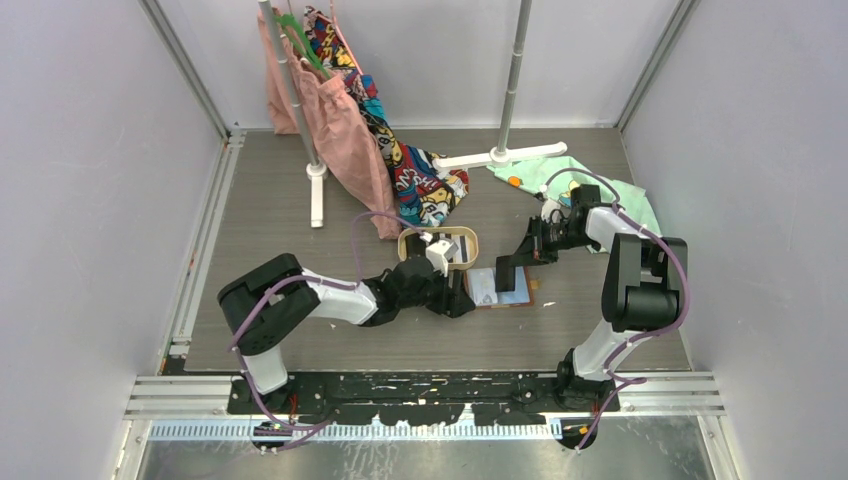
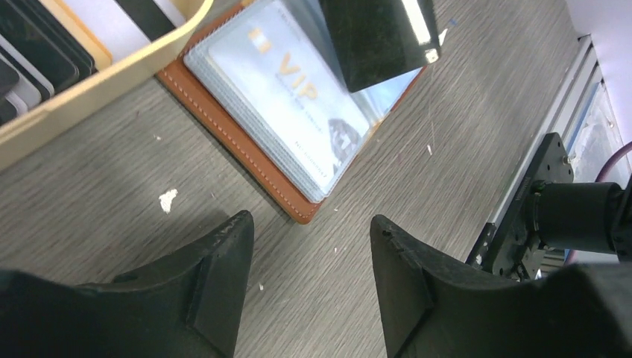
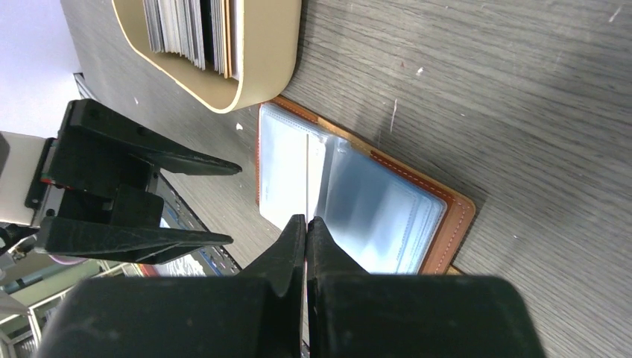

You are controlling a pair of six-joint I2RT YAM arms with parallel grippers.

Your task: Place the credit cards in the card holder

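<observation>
The card holder is a brown leather piece lying open on the table, with clear pockets; a card marked VIP shows in one of them. Above its other half stands a black card, seen edge-on in the right wrist view, with my right gripper shut on it. How far its lower edge reaches into a pocket cannot be told. My left gripper is open and empty, its fingers on either side of the holder's near corner without gripping it.
Behind and to the left of the holder sits a beige box with several cards standing in it. A pink garment and a patterned one hang at the back left. Green cloth lies at the right. Table space in front is clear.
</observation>
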